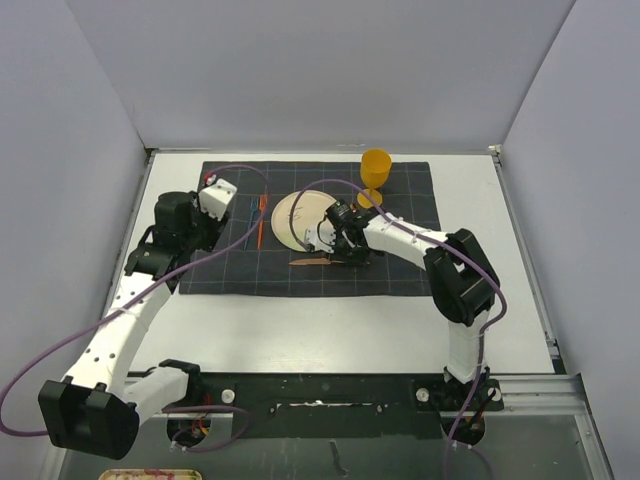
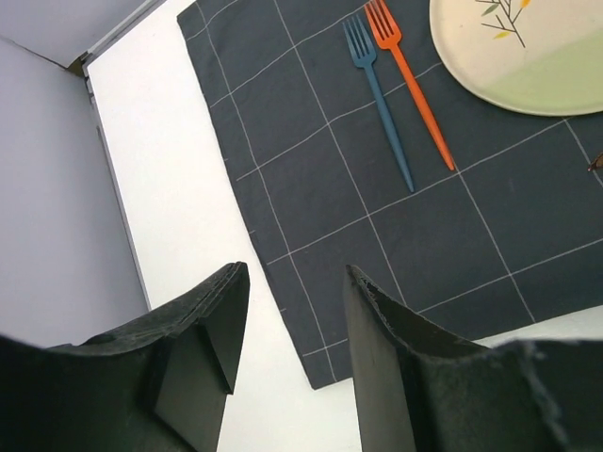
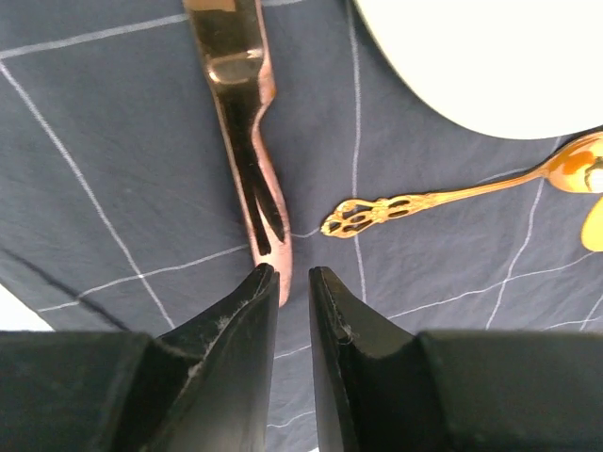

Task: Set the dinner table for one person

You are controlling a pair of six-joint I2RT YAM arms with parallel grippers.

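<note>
A copper-coloured knife (image 3: 247,132) rests on the dark mat in front of the plate, running left to right in the top view. My right gripper hovers over the end of its handle. A narrow gap shows between those fingers, which do not clasp the knife. The cream plate (image 1: 287,218) is partly covered by the right arm. A gold spoon (image 3: 424,201) appears in the right wrist view. Left of the plate are an orange fork (image 2: 415,89) and a blue fork (image 2: 384,108). My left gripper is open and empty.
The gridded dark mat (image 1: 220,275) lies on a white table (image 1: 310,330). At its back right stands a yellow cup (image 1: 375,165). The mat's front left is bare, and side walls bound the table on both sides.
</note>
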